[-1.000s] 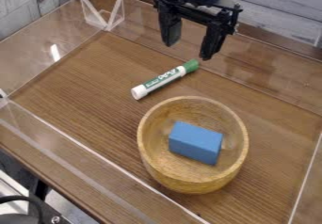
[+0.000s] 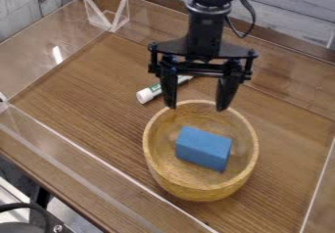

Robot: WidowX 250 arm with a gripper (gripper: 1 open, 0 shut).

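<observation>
My gripper (image 2: 199,94) hangs open over the rear part of a yellow bowl (image 2: 163,175), with nothing visible between its fingers. In the bowl lies a blue block (image 2: 203,149). Behind the gripper, to the left, a white and green tube (image 2: 152,92) lies on the wooden surface, partly hidden by the arm.
The wooden surface (image 2: 78,110) is clear to the left and to the right of the bowl. A clear plastic object (image 2: 112,17) is at the back left edge, near a white border. A dark cable shows at the bottom left corner.
The arm has come forward from the back of the surface toward the bowl, now covering part of the tube. The bowl and blue block have not moved.
</observation>
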